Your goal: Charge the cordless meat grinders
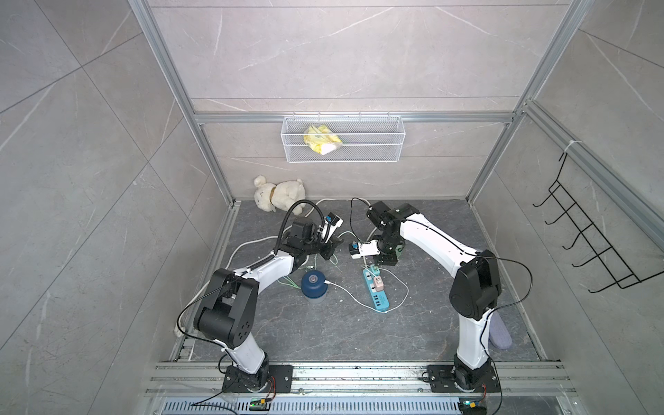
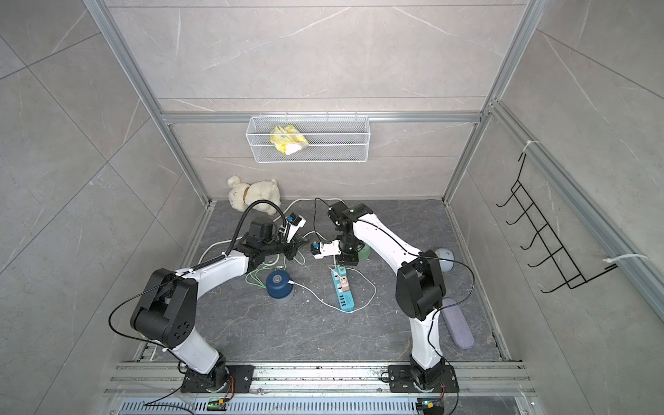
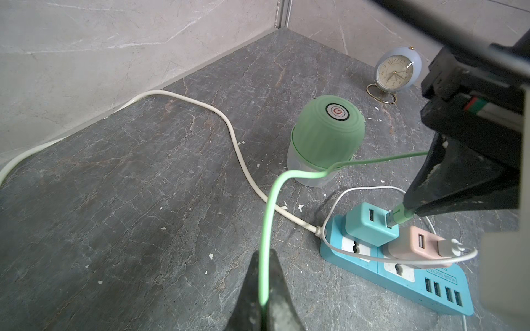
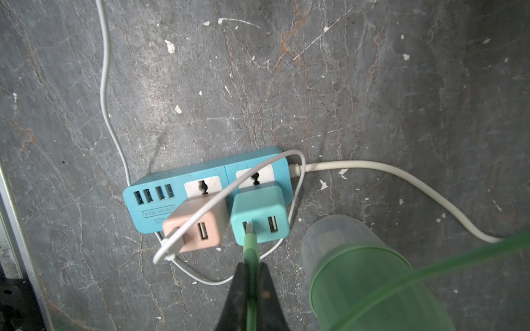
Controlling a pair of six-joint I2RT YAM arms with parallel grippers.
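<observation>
In the right wrist view my right gripper is shut on the green USB plug. The plug's metal tip meets the left slot of the teal adapter; some metal still shows, and I cannot tell how deep it sits. My left gripper is shut on the green cable, which rises and runs toward the right arm. Behind the adapter stands the green grinder with its clear lower part. A blue grinder sits nearer the front, with a white cable at its side.
The blue power strip also carries a pink adapter with a white plug in its side. A clock and a teddy bear stand farther off. Open floor lies in front of the strip.
</observation>
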